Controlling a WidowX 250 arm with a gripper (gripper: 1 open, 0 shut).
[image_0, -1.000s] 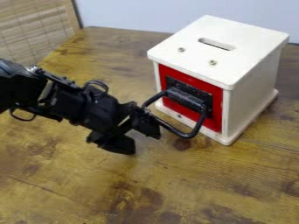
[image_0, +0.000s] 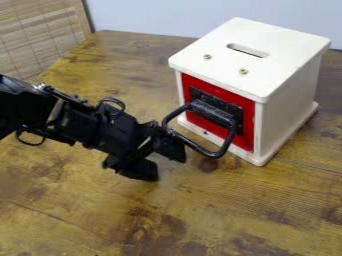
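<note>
A white wooden box (image_0: 286, 100) with a slot and two screws on top stands on the wooden table. Its red front panel (image_0: 199, 91) carries a black mount with a looped black handle (image_0: 211, 152) sticking out toward the left. My black gripper (image_0: 151, 153) reaches in from the left, its fingertips low beside the outer end of the handle loop. The dark parts overlap, so I cannot tell whether they touch the handle or how far apart the fingers are.
The wooden table (image_0: 201, 215) is clear in front and around the box. A white wall is behind, and a bamboo mat (image_0: 34, 35) is at the back left.
My arm and gripper have shifted very slightly. The box and its handle look unchanged.
</note>
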